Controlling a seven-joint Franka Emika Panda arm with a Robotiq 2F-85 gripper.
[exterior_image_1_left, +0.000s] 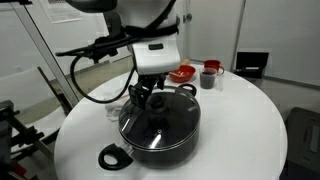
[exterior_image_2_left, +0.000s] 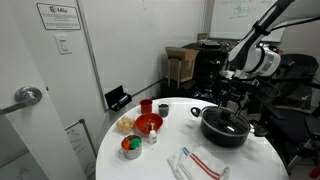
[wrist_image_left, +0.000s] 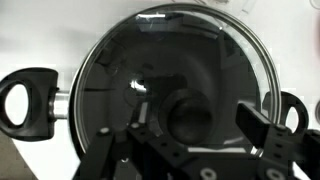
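A black pot (exterior_image_1_left: 160, 140) with a dark glass lid (wrist_image_left: 150, 70) stands on the white table. The lid's round black knob (wrist_image_left: 188, 118) shows in the wrist view between my gripper's fingers, with space on both sides. My gripper (exterior_image_1_left: 148, 93) hangs right over the lid, pointing down, its fingers apart. Seen from the other side, the pot (exterior_image_2_left: 225, 130) sits under the arm at the table's right. Whether the fingertips reach down to the knob's height is hard to tell.
A red bowl (exterior_image_2_left: 148, 123), a pile of small round yellowish things, a small pot of vegetables (exterior_image_2_left: 131, 147) and a white bottle (exterior_image_2_left: 152, 134) stand left of the pot. A striped towel (exterior_image_2_left: 198, 164) lies in front. In the first exterior view, the table's right side is clear.
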